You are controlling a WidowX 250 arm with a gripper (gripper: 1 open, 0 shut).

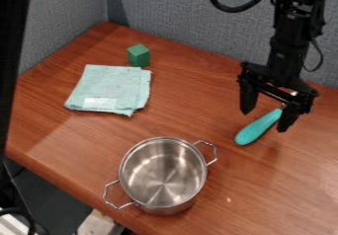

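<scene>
My black gripper [268,109] hangs at the right side of the wooden table, open, with its fingers spread above a teal-handled spoon [254,131]. The spoon lies diagonally, its metal head hidden behind the gripper. Whether the fingers touch it I cannot tell.
A steel pot [160,178] with two handles stands at the front. A folded pale cloth [109,87] lies at the left, with a green block [138,56] behind it. Grey walls bound the back and left. The table's middle is clear.
</scene>
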